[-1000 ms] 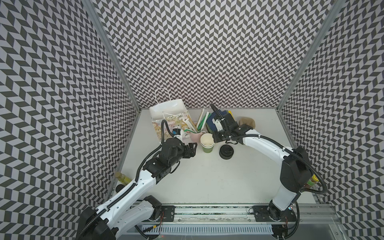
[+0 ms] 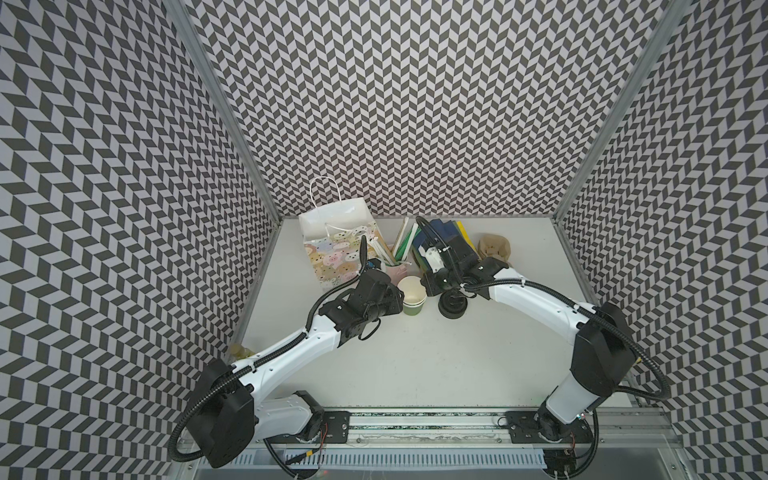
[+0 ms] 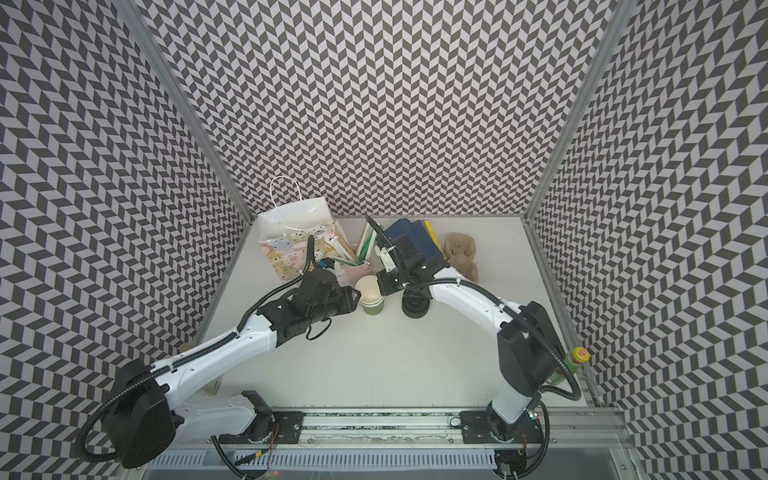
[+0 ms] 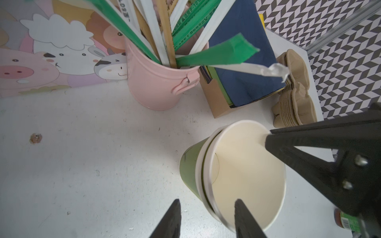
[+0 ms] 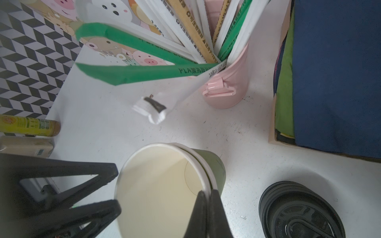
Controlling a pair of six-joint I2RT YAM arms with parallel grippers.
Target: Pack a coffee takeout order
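A stack of paper cups (image 2: 412, 296), green outside and cream inside, stands mid-table between both grippers, tilted in the wrist views. My left gripper has its fingers apart at the near rim of the cups. My right gripper is shut at the rim, which seems pinched between its fingers. Black lids (image 5: 301, 214) lie to the right of the cups. The patterned paper bag (image 2: 340, 256) stands at back left. A pink bucket (image 4: 154, 87) of wrapped straws is behind the cups.
A box of dark blue napkins or sleeves (image 3: 408, 228) and cardboard cup carriers (image 3: 462, 256) stand at back right. A bottle (image 3: 576, 360) is at the right edge. The front of the table is clear.
My left gripper has moved down and right to the cups. My right gripper has come slightly to the front and left, and the cups have shifted slightly toward me.
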